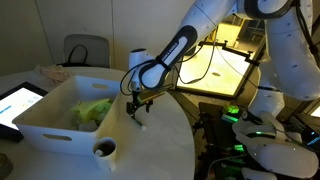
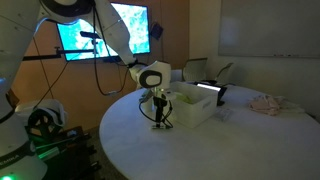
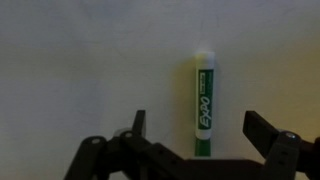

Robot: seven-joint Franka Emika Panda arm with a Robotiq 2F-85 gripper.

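Observation:
A green and white marker labelled EXPO [image 3: 204,105] lies on the white table, upright in the wrist view between my two spread fingers. In exterior view 1 the same marker [image 1: 139,122] shows as a small dark and light stick just below my gripper [image 1: 143,105]. My gripper is open and nothing is touching its pads that I can see. From the second exterior view, the gripper [image 2: 160,122] hangs low over the table, close to the white box.
A white box [image 1: 60,137] with green things inside stands left of the gripper. A cup [image 1: 105,152] stands in front of it. A dark screen device [image 1: 17,104] is at the far left, and a pinkish cloth [image 2: 265,104] lies farther back. The table's front is clear.

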